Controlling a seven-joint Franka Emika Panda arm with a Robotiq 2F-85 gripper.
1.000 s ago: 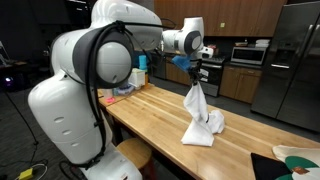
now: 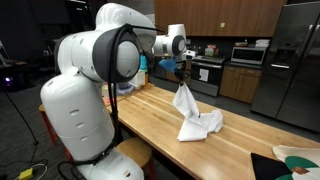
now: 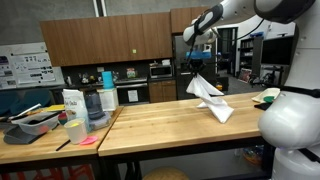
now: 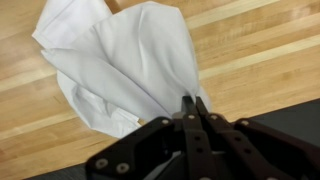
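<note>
A white cloth (image 2: 187,103) hangs by its upper end from my gripper (image 2: 182,80), above the wooden table. Its lower part spreads in loose folds over the tabletop, with one portion reaching to the right. From the other side, the raised cloth (image 3: 203,88) slants down from the gripper (image 3: 196,70). In the wrist view, a gathered fold of the cloth (image 4: 150,60) runs up to the gripper, whose fingertips are closed together on it. The exact pinch point is partly hidden by the fingers.
The wooden table (image 2: 160,115) is mostly bare around the cloth. A black item (image 2: 268,167) and a green-and-white tray (image 2: 298,155) lie at the right. Cups and containers (image 3: 75,130) stand at the table's far end.
My gripper has moved left and slightly lower in exterior view 1, drawing the cloth's raised end with it. The cloth now leans more to the left; its lower folds still rest on the table.
</note>
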